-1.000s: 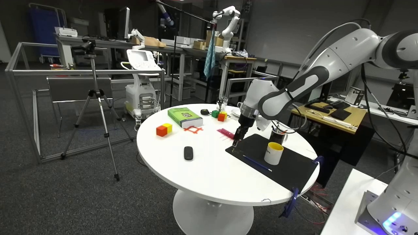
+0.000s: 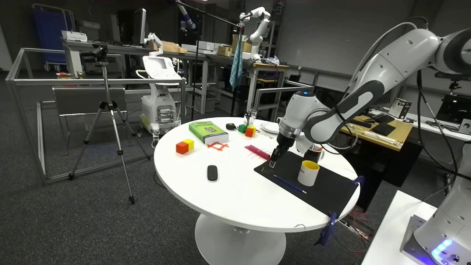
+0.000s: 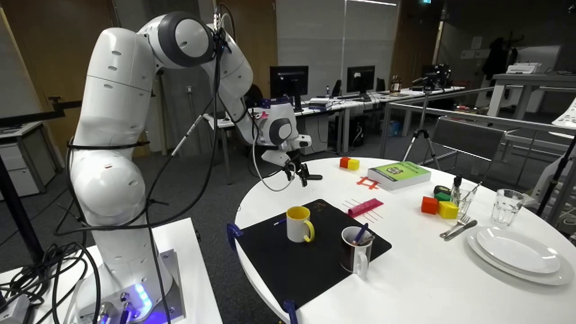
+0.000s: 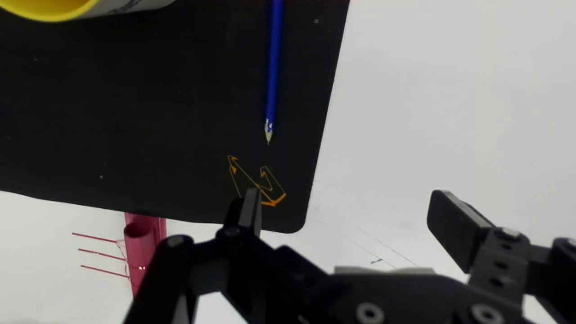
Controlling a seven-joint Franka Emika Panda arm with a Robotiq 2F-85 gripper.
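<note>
My gripper is open, its fingers wide apart with nothing between them. In exterior view 1 the gripper [image 2: 272,162] hangs over the far-left part of a black mat [image 2: 329,190]; its exact height is hard to judge. A blue pencil [image 4: 274,65] lies on the mat, its sharpened tip towards the gripper in the wrist view. Beside the pencil stands an upright white mug with a yellow inside [image 3: 295,229]. Another mug, white with a dark side [image 3: 351,259], holds pens on the mat's edge.
A pink tube-like object [image 4: 141,245] lies just off the mat. Around the table are a green book [image 2: 208,132], a dark oblong case [image 2: 212,172], coloured blocks [image 3: 438,207], white plates [image 3: 518,256] and a clear glass [image 3: 506,207]. Blue clamps [image 2: 326,229] grip the table edge. The table's front left is bare.
In exterior view 1 the arm and gripper have shifted a little to the right. The mugs, the pencil and the other table objects look unmoved.
</note>
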